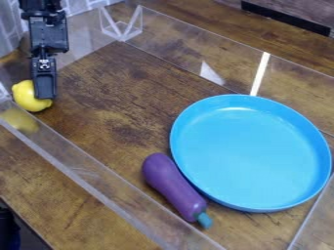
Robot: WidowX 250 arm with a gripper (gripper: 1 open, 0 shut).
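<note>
The black gripper (43,80) points down at the left edge of the view, its tips at a yellow lemon-like object (26,99) that sits against the clear wall; whether the fingers touch or straddle it is hard to tell, and the gap between them is not clear. A large blue plate (249,146) lies on the right. A purple eggplant (175,185) with a teal tip lies at the plate's lower left.
Clear plastic walls (104,182) border the wooden work surface (124,107) on several sides. The middle of the surface, between the yellow object and the plate, is bare.
</note>
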